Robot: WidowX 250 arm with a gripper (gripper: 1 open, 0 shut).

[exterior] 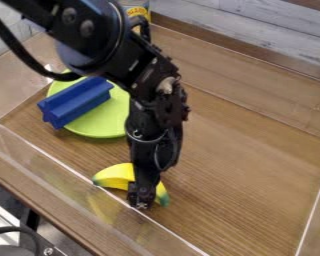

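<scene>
A yellow banana (116,176) lies on the wooden table near the front edge. My black gripper (145,188) is lowered over it, its open fingers around the banana's middle and right part. The arm hides some of the banana. Behind, a green plate (103,124) has a blue block (73,100) lying across its left side.
The bare wooden table (243,150) gives free room to the right. A clear edge strip runs along the front left beside the banana. A yellow object (140,14) stands at the back by the pale wall.
</scene>
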